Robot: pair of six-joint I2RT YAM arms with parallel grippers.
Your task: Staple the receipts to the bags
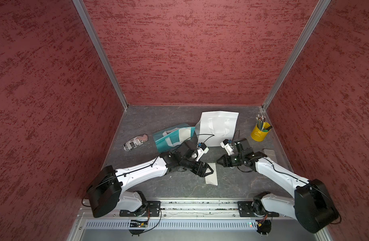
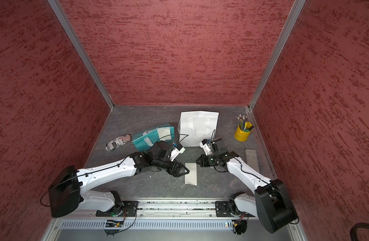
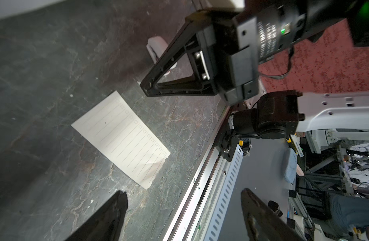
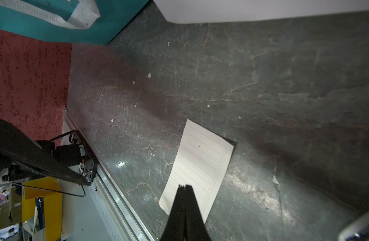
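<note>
A pale lined receipt (image 1: 211, 179) lies flat on the dark table; it shows whole in the left wrist view (image 3: 120, 138). Just above its left side is my left gripper (image 1: 209, 172), fingers (image 3: 108, 219) spread and empty. My right gripper is shut at the sheet's right, nothing visible between its tips. The small white stapler is mostly hidden behind the right gripper; its end (image 4: 363, 225) shows in the right wrist view. Behind stand a white paper bag (image 1: 218, 128) and, leaning to its left, a teal bag (image 1: 172, 139) partly covered by the left arm.
A patterned pencil case (image 1: 135, 142) lies at the far left. At the right are a yellow cup (image 1: 258, 133) of pens and a flat grey case (image 2: 252, 159). The table is bare around the receipt; both arms crowd its sides.
</note>
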